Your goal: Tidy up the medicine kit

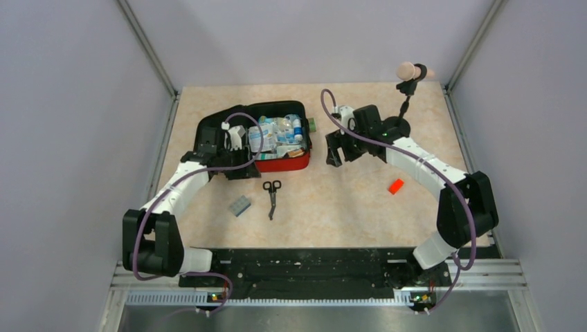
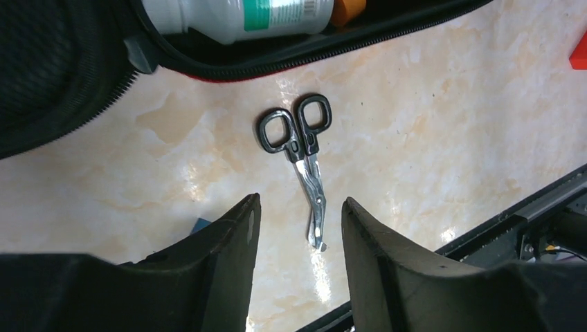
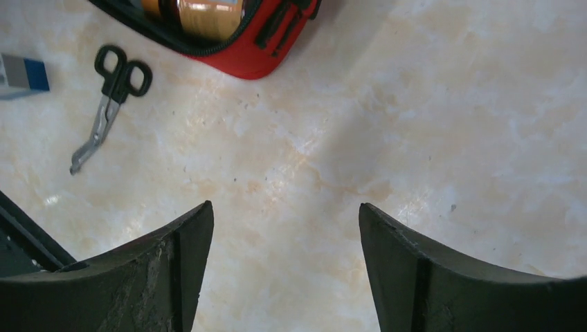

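Note:
The medicine kit (image 1: 282,165), a red and black zip case, lies open at the back, its black lid folded left and partly behind my left arm. Bottles and packets (image 1: 282,135) fill it. Black-handled scissors (image 2: 304,142) rest on the table in front, beside a grey-blue box (image 1: 239,205). At the kit's front-left, above the table, my left gripper has its fingers apart and empty; the scissors show below. To the right of the kit, my right gripper is also open, only bare table between its fingers.
A small red box (image 1: 396,186) lies on the right side of the table. Against the kit's right side is a green item (image 1: 311,124). A black stand (image 1: 404,104) rises at the back right. The middle front of the table is clear.

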